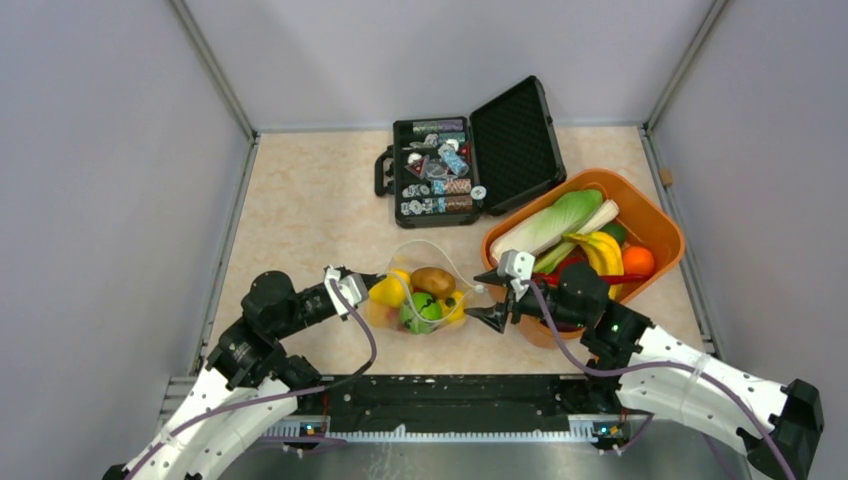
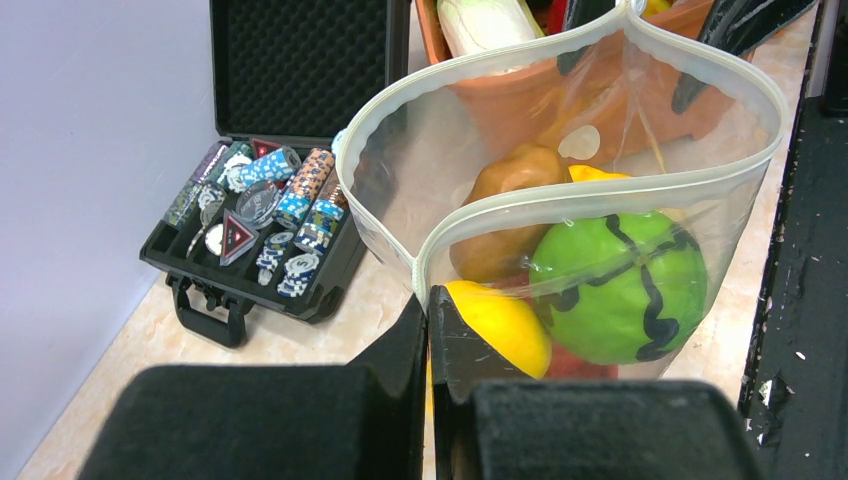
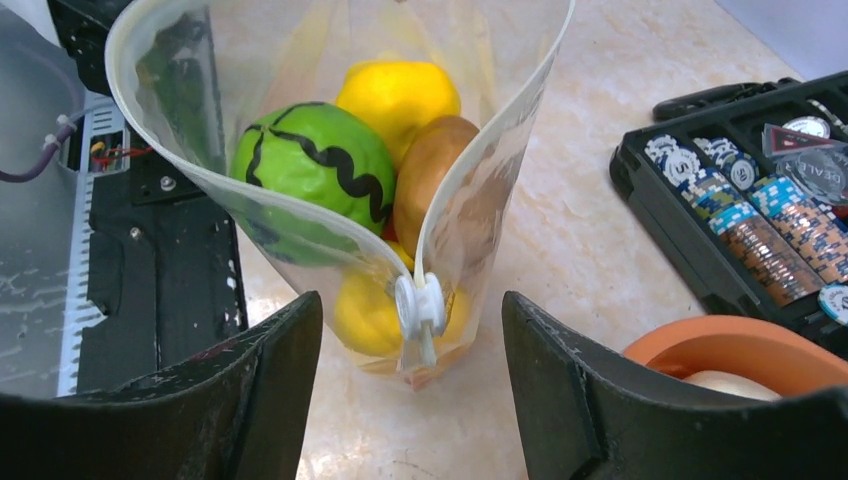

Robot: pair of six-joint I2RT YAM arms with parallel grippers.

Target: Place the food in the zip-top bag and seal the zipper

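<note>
A clear zip top bag [image 1: 379, 312] stands on the table with its mouth spread wide. Inside it are a green striped ball-shaped food [image 2: 620, 285], a brown potato-like food [image 3: 432, 180] and yellow foods [image 3: 398, 100]. My left gripper is shut on the bag's rim at its left corner. At the opposite corner a white zipper slider [image 3: 421, 303] sits on the rim. My right gripper is open around that corner, its fingers [image 3: 290, 370] on either side and apart from the slider.
An orange bin [image 1: 668, 232] full of vegetables and fruit stands at the right, under the right arm. An open black case [image 1: 520, 135] with poker chips lies at the back. Bare table [image 1: 300, 200] shows at the left.
</note>
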